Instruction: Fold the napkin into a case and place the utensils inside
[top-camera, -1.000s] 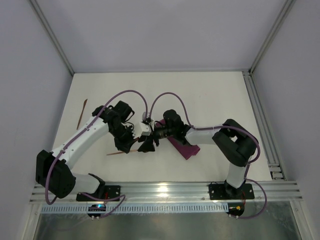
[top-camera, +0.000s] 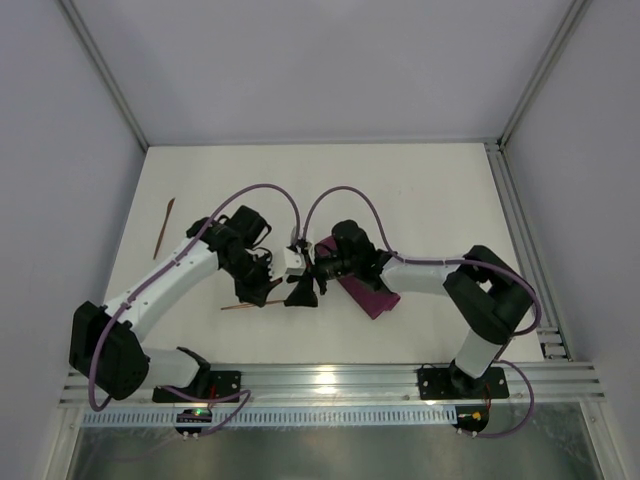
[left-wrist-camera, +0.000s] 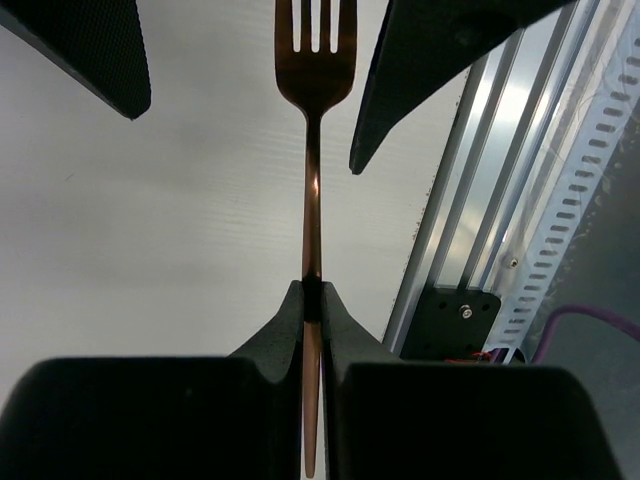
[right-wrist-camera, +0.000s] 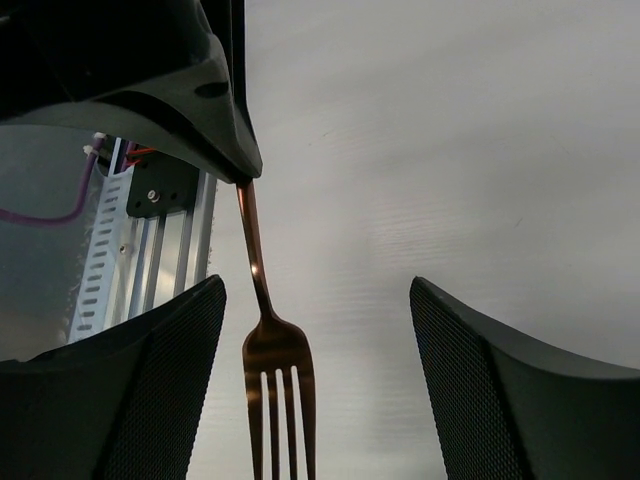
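My left gripper is shut on the copper fork (left-wrist-camera: 312, 190), gripping it partway along the handle. The handle's end reaches back toward the left wrist, and the tines point away toward my right gripper. That right gripper is open, its two fingers (right-wrist-camera: 160, 350) apart on either side of the fork's head, with pale surface visible in the gap. Seen from above, both grippers meet near the table's middle, and the fork's handle (top-camera: 238, 306) sticks out to the left. The maroon napkin (top-camera: 372, 300) lies as a folded strip, partly hidden under the right arm.
Another slim copper-coloured utensil (top-camera: 164, 229) lies at the table's left side. The white table (top-camera: 320, 170) is bare at the back and along the front. A metal rail (top-camera: 320, 378) borders its front edge.
Both grippers and the fork have shifted slightly to the right over the last second. The right arm's elbow has moved right and a little toward the front. The napkin stays put.
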